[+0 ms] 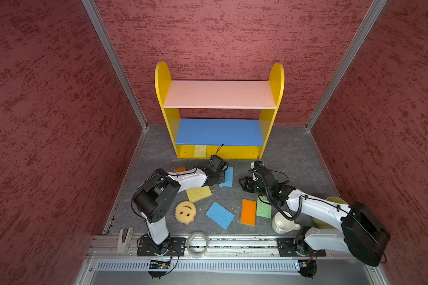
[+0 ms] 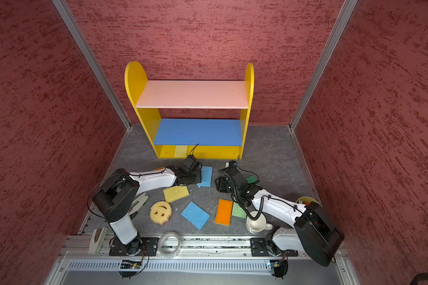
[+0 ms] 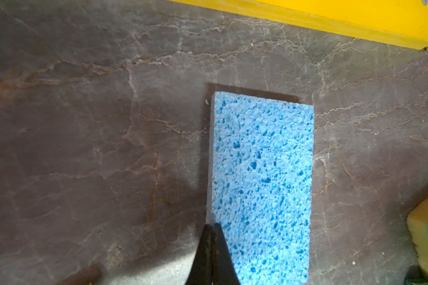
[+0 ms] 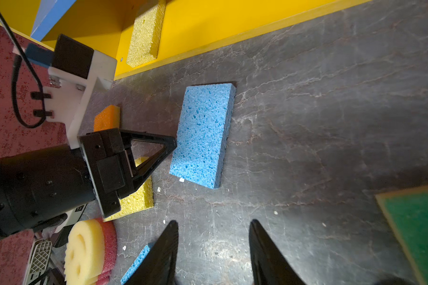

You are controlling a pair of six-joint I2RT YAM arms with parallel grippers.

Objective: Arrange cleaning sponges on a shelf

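Note:
A blue sponge lies flat on the grey table in front of the yellow shelf unit. At its left long edge, my left gripper is shut, its fingertips together with nothing between them; the sponge is to the right of them. From the right wrist view, the left fingers meet beside the blue sponge's near-left side. My right gripper stands open and empty over bare table, to the right of that sponge. A yellow sponge rests on the shelf's bottom level.
On the table lie a yellow sponge, a second blue sponge, orange and green sponges, and a smiling-face sponge. A white cup sits by the right arm. The pink and blue shelves are bare.

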